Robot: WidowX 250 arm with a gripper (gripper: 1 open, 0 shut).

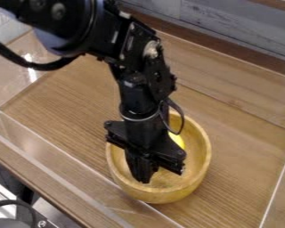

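Note:
My black gripper (142,167) reaches down into a yellow round bowl (187,178) on the wooden table, its fingertips low inside the bowl near its left-middle part. The gripper looks shut, with nothing visible between its fingers. Behind it, a brighter yellow item (176,139) shows partly in the bowl, mostly hidden by the arm.
The wooden table (240,134) has bare space to the right and at the back left. A wall runs along the back. Clear edging runs along the left and front, with dark cables beyond.

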